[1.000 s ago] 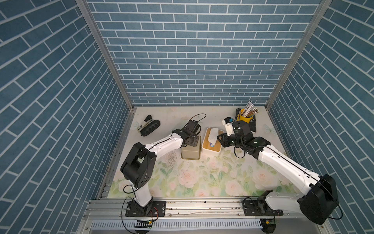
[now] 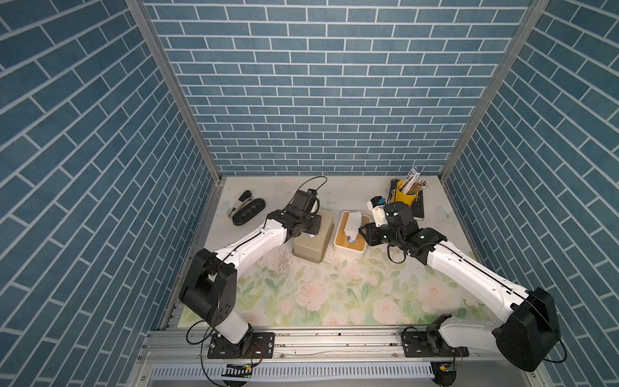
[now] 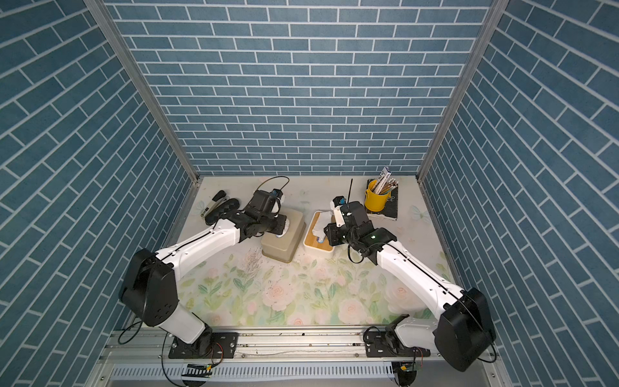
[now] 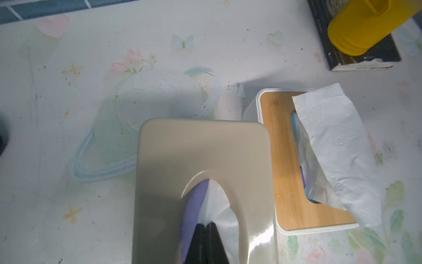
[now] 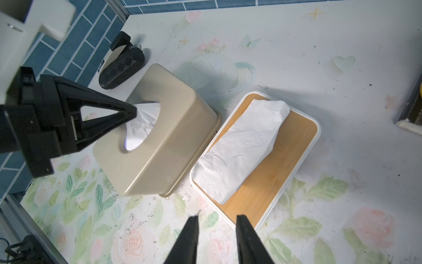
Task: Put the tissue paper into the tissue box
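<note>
The beige tissue box (image 4: 159, 167) has white tissue in its oval opening; my left gripper is shut there at the tissue, and whether any is between its tips is unclear. In the right wrist view that box (image 5: 169, 154) appears tilted, lifted slightly off its base rim. Beside it lies an orange-topped white container (image 5: 285, 149) with a white tissue sheet (image 5: 237, 145) lying over its top. My right gripper hangs part open over the table near that container, with nothing between its fingers.
A yellow cup of sticks (image 3: 376, 200) stands on a black book at back right. Dark items (image 2: 248, 209) lie at back left. The front of the table is clear.
My left gripper and the beige box have shifted left and slightly back, with the box now more angled. The right arm has barely moved.
</note>
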